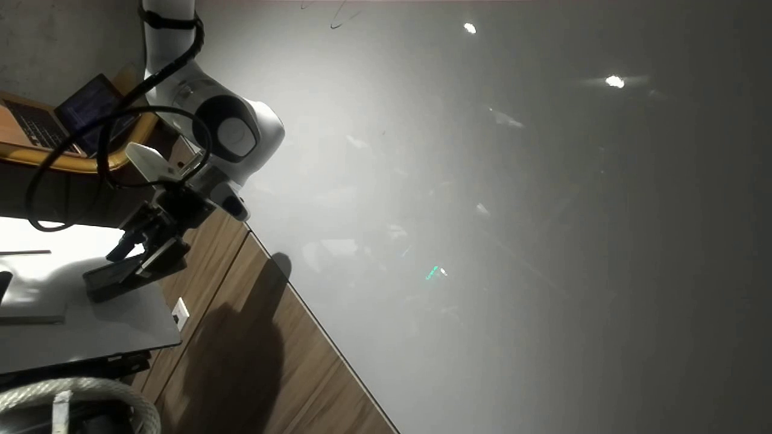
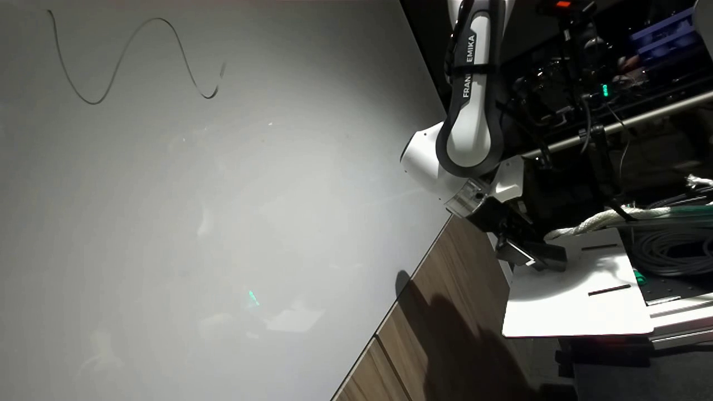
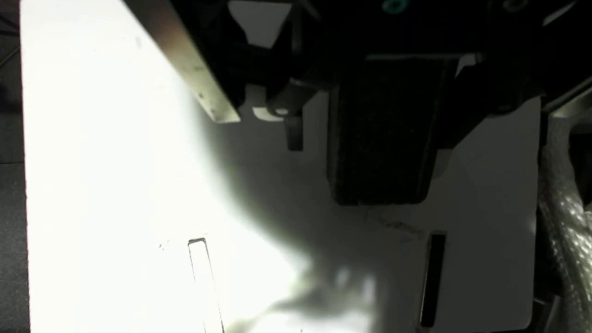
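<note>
A dark rectangular block (image 3: pixel 383 138), perhaps a whiteboard eraser, is at the white panel (image 3: pixel 111 194). My gripper is around it, its fingers parted. In the wrist view a clear gap shows between the left finger and the block. The right finger (image 3: pixel 463 119) is close against the block's other side; whether it touches cannot be told. In exterior view 1 the block (image 1: pixel 108 281) lies low at the panel, below the gripper (image 1: pixel 131 261). Exterior view 2 shows the block (image 2: pixel 551 257) at the panel's upper edge, its underside hidden.
A big whiteboard (image 2: pixel 267 200) bears a wavy black line (image 2: pixel 120 63). Wood panelling (image 1: pixel 239 318) lies between it and the white panel. A pale braided hose (image 3: pixel 571 216) runs beside the panel, and a laptop (image 1: pixel 87 112) stands behind the arm. Dark slots mark the panel.
</note>
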